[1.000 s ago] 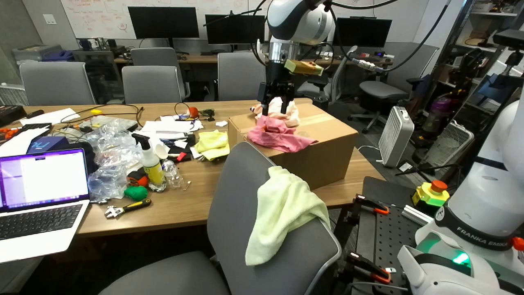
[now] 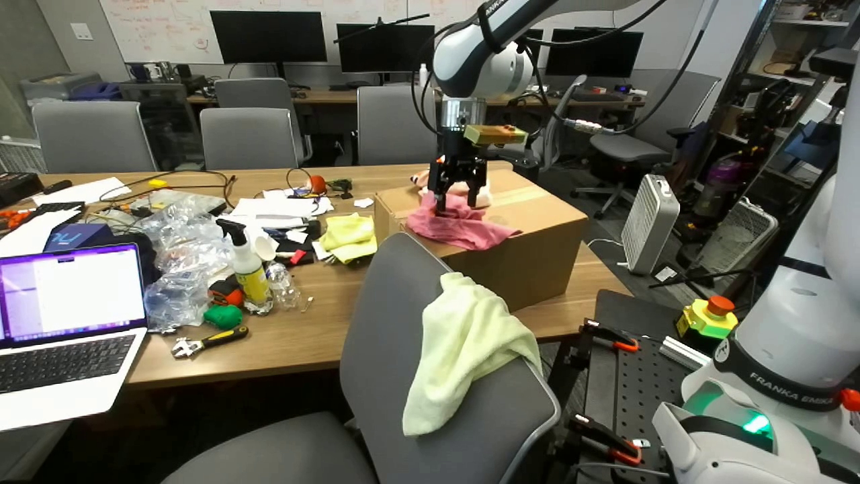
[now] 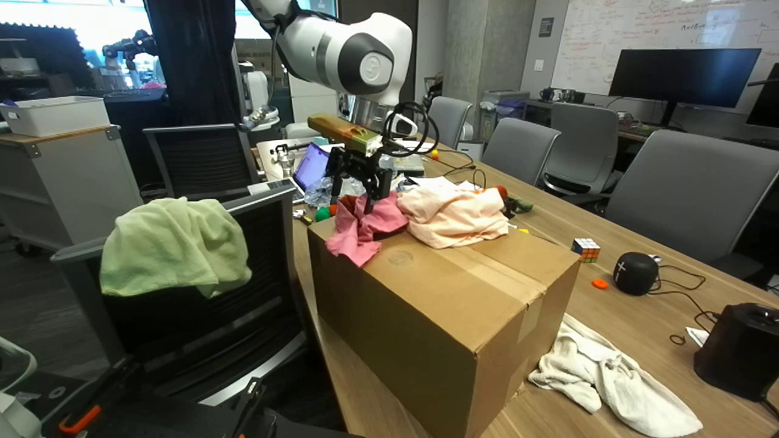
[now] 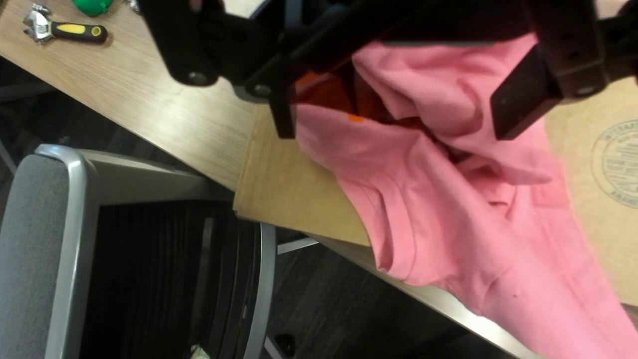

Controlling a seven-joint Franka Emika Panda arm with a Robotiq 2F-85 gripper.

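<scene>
A crumpled pink cloth [image 2: 459, 226] lies on top of the cardboard box [image 3: 409, 306], one end draping over the box edge. My gripper [image 2: 457, 206] is open and pointed down right at this cloth, its fingers spread to either side of a fold. In the wrist view the pink cloth [image 4: 454, 197] passes beneath the gap between the two dark fingertips. Something orange shows within its folds [image 4: 357, 117], partly hidden. Beside it on the box sits a peach cloth [image 3: 454, 213].
A grey chair with a pale green towel [image 2: 467, 343] stands close in front of the box. On the table are a spray bottle [image 2: 250, 274], a wrench [image 2: 208, 342], a yellow cloth [image 2: 350, 236] and a white cloth [image 3: 613, 379]. The box top's near right is bare.
My gripper has come down to the pink cloth, with its fingertips now lower against it. The cloths look unmoved.
</scene>
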